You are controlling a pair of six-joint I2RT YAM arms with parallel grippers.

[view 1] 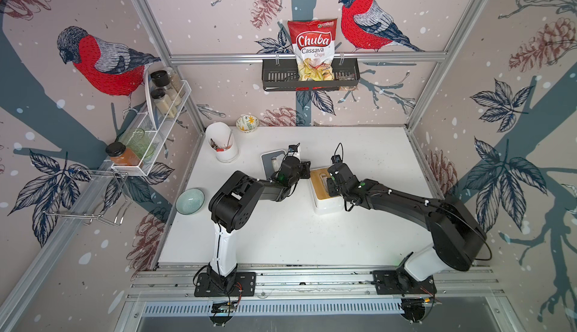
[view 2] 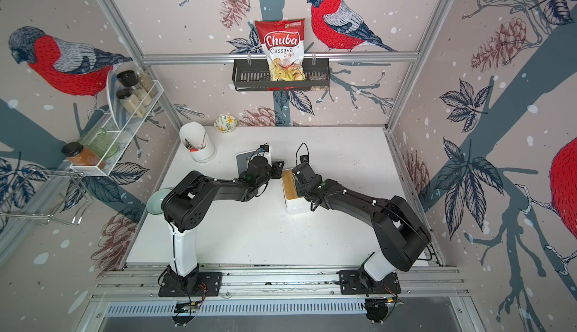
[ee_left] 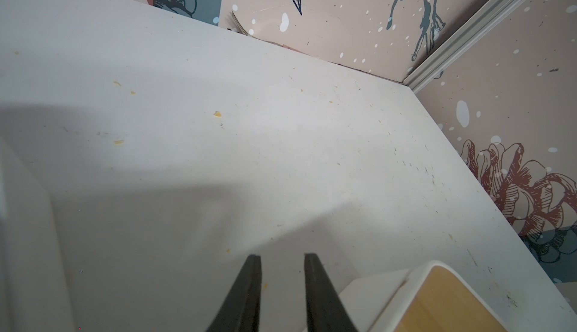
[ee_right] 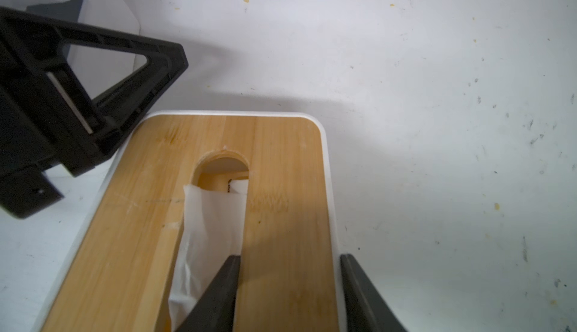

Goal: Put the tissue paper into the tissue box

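Note:
The white tissue box with a wooden lid (ee_right: 288,199) stands mid-table. White tissue paper (ee_right: 210,229) pokes up through the lid's slot. My right gripper is shut across the lid's right-hand strip, one finger (ee_right: 227,281) in the slot and the other (ee_right: 354,281) outside the box wall. Beside the box's left edge is my left gripper; a narrow gap shows between its fingers, and it is empty. In the left wrist view, only a corner of the tissue box (ee_left: 384,290) shows, at lower right.
A second box with a grey top (view 1: 267,162) and white material inside stands just left, partly behind my left arm. A white canister (view 1: 221,142), a patterned bowl (view 1: 247,123) and a green bowl (view 1: 190,201) are farther left. The table's right and front are clear.

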